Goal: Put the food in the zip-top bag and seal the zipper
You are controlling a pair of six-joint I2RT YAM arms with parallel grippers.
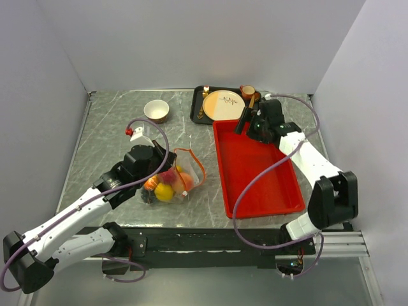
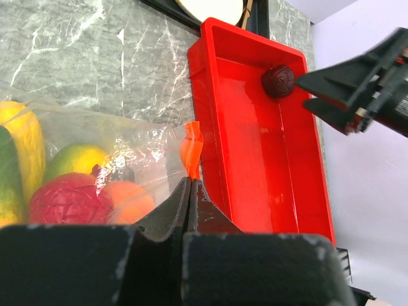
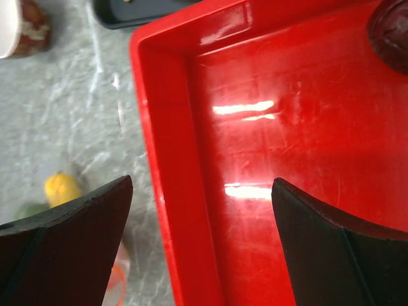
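Note:
The clear zip bag (image 1: 191, 167) with orange zipper strip sits left of centre, filled with colourful food, including a yellow fruit (image 1: 164, 192) and a red one (image 2: 70, 201). My left gripper is shut at the bag's top edge by the orange strip (image 2: 192, 148); any film between its fingers is too thin to confirm. My right gripper (image 1: 247, 121) is open over the back of the red bin (image 1: 258, 194), above a dark red round item, which also shows at top right of the right wrist view.
Behind the bin stands a black tray (image 1: 196, 108) with a plate (image 1: 223, 105), utensils and mug (image 1: 247, 92). A white bowl (image 1: 156, 110) is at back left. Walls border the table; the back left counter is mostly clear.

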